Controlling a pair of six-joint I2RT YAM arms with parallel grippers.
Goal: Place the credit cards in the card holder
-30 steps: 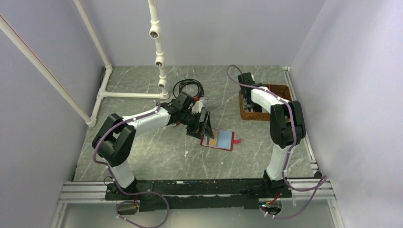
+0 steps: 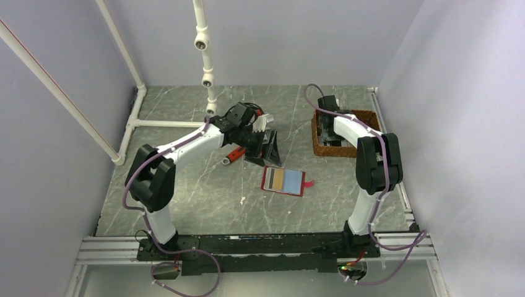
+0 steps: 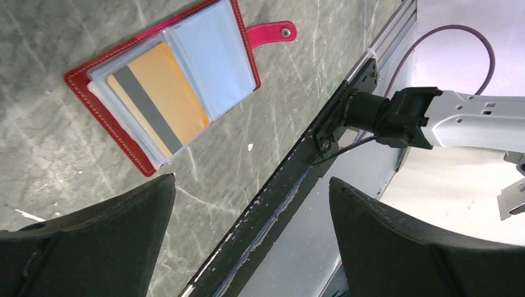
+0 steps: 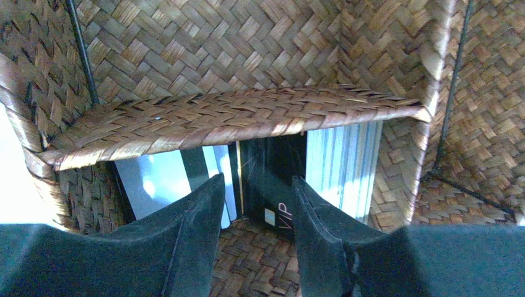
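The red card holder (image 2: 302, 190) lies unfolded on the table. In the left wrist view, a tan card with a dark stripe (image 3: 162, 96) sits in its left clear sleeve; the right sleeve (image 3: 213, 52) looks pale blue. Just above the holder in the top view, my left gripper (image 2: 266, 157) stands open, its fingers empty. My right gripper reaches into the woven basket (image 4: 186, 37), part open. Its fingertips flank a black VIP card (image 4: 278, 185), which stands in a compartment; no grip on it shows. White-blue cards (image 4: 158, 179) stand to the left, more edges (image 4: 343, 161) to the right.
A woven strip (image 4: 247, 117) crosses in front of the cards. In the top view, a red tool (image 2: 234, 154) and a black cable (image 2: 252, 106) lie near the left gripper. The table in front of the holder is clear.
My left gripper has moved away from the holder toward the back, uncovering its left side. The right gripper shifted a little to the right over the basket.
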